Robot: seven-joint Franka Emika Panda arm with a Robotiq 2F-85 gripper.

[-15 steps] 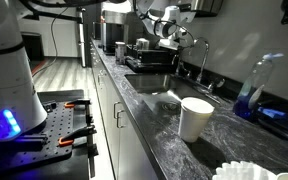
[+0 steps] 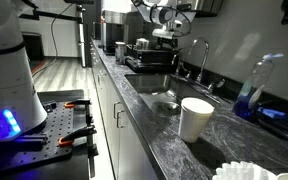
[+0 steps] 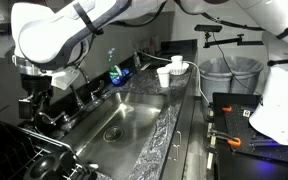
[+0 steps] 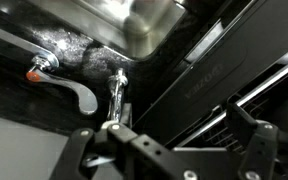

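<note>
My gripper is open, with its dark fingers spread wide along the bottom of the wrist view and nothing visible between them. Below it in that view are a chrome faucet spout (image 4: 117, 92) and a faucet lever (image 4: 76, 90) with a red mark at its base. The steel sink (image 4: 134, 35) fills the top. In exterior view 2 the gripper (image 3: 34, 106) hangs at the far left, above the dish rack (image 3: 9, 150); exterior view 1 has it small at the back, beside the wall.
A dark rack tray with lettering (image 4: 204, 82) lies beside the sink. Close to exterior view 1 stands a white cup (image 2: 194, 118), with a blue-tinted bottle (image 2: 252, 88) by the wall. Counter between cup and sink (image 2: 159, 90) looks clear.
The cup, bottle and sink stay where they were.
</note>
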